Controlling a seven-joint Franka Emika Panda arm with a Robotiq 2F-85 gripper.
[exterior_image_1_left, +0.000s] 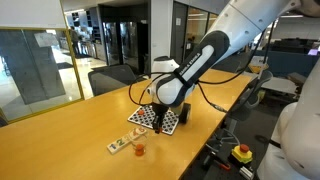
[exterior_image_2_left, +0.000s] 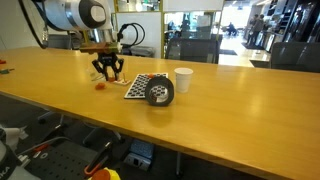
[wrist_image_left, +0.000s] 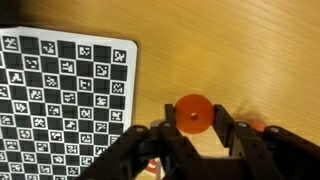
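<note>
A round orange object (wrist_image_left: 194, 114) sits between the fingertips of my gripper, which is shut on it, above the wooden table. Whether it is a ball or a knob-topped piece cannot be told from above. In exterior view 1 the gripper (exterior_image_1_left: 157, 127) hangs over the table in front of the checkered board; the held piece just shows as a bit of orange there. A second orange object (exterior_image_1_left: 139, 150) rests on the table to the left of the gripper, and shows partly behind a finger in the wrist view.
The black-and-white checkered board (wrist_image_left: 70, 100) lies flat beside the gripper. A pale wooden strip with small items (exterior_image_1_left: 125, 140) lies on the table. A dark roll (exterior_image_2_left: 160, 90) and a white cup (exterior_image_2_left: 183, 78) stand to the right of the board. Much of the table is bare.
</note>
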